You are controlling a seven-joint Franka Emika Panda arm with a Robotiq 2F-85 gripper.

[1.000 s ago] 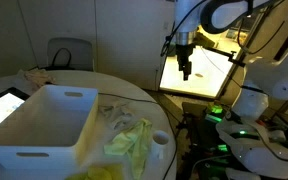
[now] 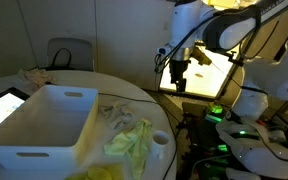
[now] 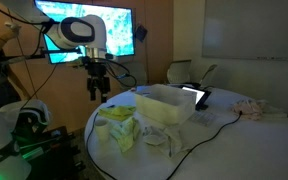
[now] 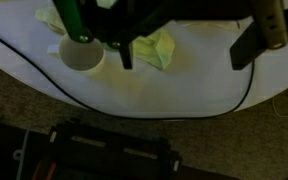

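Observation:
My gripper [image 2: 172, 77] hangs in the air at the right side of the white table, open with nothing between its fingers. In the wrist view its dark fingers [image 4: 238, 52] stand wide apart above the table's edge. A white mug [image 2: 159, 141] stands on the table below and to the left of it in exterior view 1. Beside the mug lies a crumpled pale green-yellow cloth [image 2: 134, 139]. A greyish cloth [image 2: 115, 112] lies farther back. A big white open box [image 2: 49, 143] occupies the left part of the table; most of its inside shows empty.
A yellow cloth [image 2: 101, 172] lies near the front edge. A bright screen [image 2: 1, 108] sits behind the box, and a pinkish cloth [image 3: 246, 107] lies at the far end. One black cable [image 3: 196, 146] crosses the tabletop. A chair [image 2: 70, 52] stands behind the table.
The gripper has turned and shifted slightly to the left in exterior view 1, so both fingers now show apart. The mug, cloths and box have stayed in place.

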